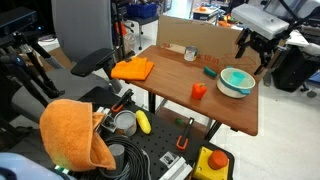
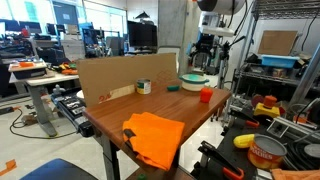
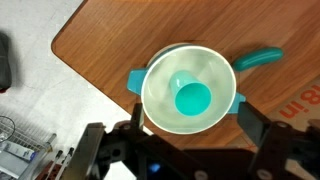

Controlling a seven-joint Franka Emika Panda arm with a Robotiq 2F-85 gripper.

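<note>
A white bowl (image 1: 226, 91) with teal handles (image 3: 136, 81) stands near the right end of the wooden table. Inside it is a teal cup (image 3: 193, 99), which looks upright in the wrist view. My gripper (image 1: 250, 61) hangs above the bowl, open and clear of it. From the wrist, its dark fingers (image 3: 265, 136) frame the bowl's lower part from left and right, and the gap between them is empty of any held thing.
Beside the bowl lies a dark green object (image 1: 210, 72). A red item (image 1: 198, 90) sits near the table's front edge, an orange cloth (image 1: 132, 69) at its left end. A metal can (image 1: 190, 53) stands by the cardboard screen (image 1: 178, 33). The table's middle is mostly bare.
</note>
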